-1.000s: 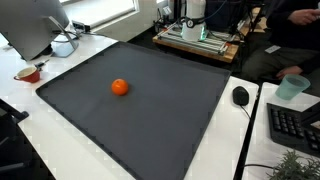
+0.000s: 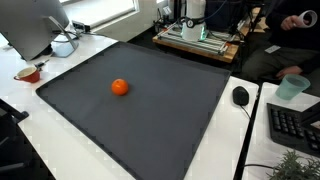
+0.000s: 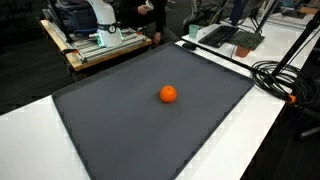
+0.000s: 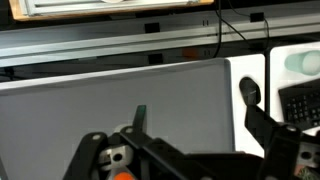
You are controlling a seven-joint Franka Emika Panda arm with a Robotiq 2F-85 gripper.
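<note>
An orange ball-like object (image 2: pixel 120 87) rests on the dark grey mat (image 2: pixel 170 110), left of the mat's middle in exterior view 1. Exterior view 2 shows the same orange object (image 3: pixel 168 93) with bare mat all round it. In the wrist view only a bit of the orange object (image 4: pixel 124 176) peeks out at the bottom edge, partly covered by the gripper. My gripper hangs above the mat with its fingers wide apart and nothing visible between them. Neither exterior view includes the gripper.
A black mouse (image 2: pixel 240 96), a pale green cup (image 2: pixel 292 87) and a keyboard (image 2: pixel 295 128) lie right of the mat. A red cup (image 2: pixel 28 74) stands at far left. Coiled black cable (image 3: pixel 284 80) lies beyond the mat. Most of the mat is free.
At the upper right of exterior view 1, the person's hand has shifted and a white round item now shows there. The orange object has stayed put.
</note>
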